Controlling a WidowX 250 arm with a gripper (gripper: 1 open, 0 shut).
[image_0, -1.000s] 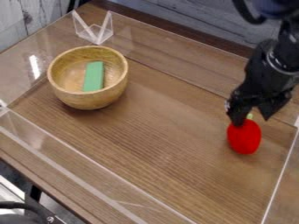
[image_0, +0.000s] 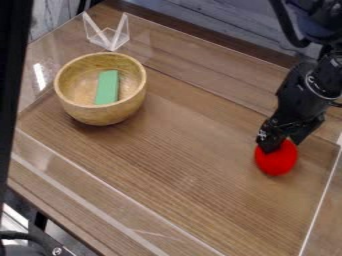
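My black gripper (image_0: 286, 136) reaches down at the right of the camera view, low over a red round object (image_0: 277, 160); its fingertips are at the object's upper part. The fingers are open, though whether they touch the object is hard to tell. A tan bowl (image_0: 130, 104) at the left holds a green block (image_0: 106, 89).
A clear V-shaped plastic stand is at the upper left, behind the bowl. The wooden table (image_0: 167, 195) is clear across the middle and front. A dark edge runs along the left side.
The gripper has moved lower and slightly right over the red object, covering more of its top. The bowl and block have not moved.
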